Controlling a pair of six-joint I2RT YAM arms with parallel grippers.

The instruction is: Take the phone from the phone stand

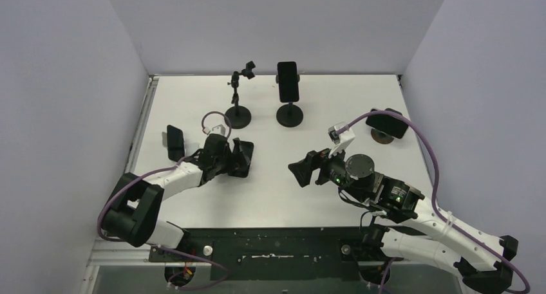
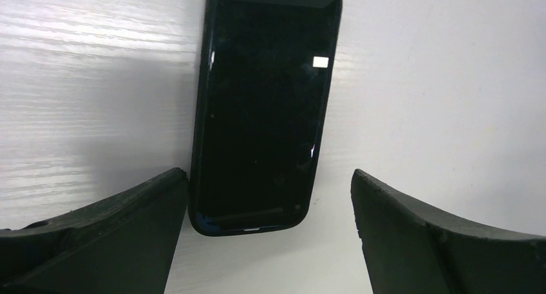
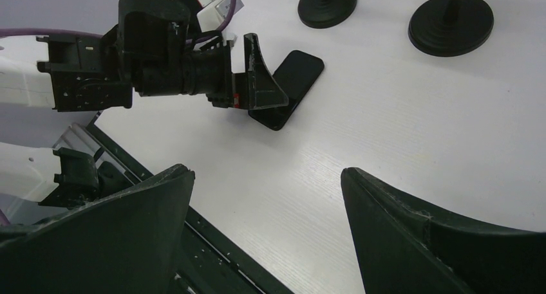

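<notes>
A black phone (image 2: 264, 107) lies flat, screen up, on the white table, apart from every stand. My left gripper is open just over the phone's near end, its left finger (image 2: 129, 223) very close to the phone's edge; the right finger stands clear of it. In the right wrist view the phone (image 3: 297, 75) is partly covered by the left fingers. An empty phone stand (image 1: 236, 94) with a bare clamp stands behind. My right gripper is open over bare table, nothing between its fingers.
A second stand (image 1: 290, 115) at the back middle holds an upright phone (image 1: 288, 82). At the right, another phone (image 1: 387, 123) rests sideways on a low stand (image 1: 382, 137). A dark phone-like object (image 1: 175, 143) sits at the left edge. The table's centre is clear.
</notes>
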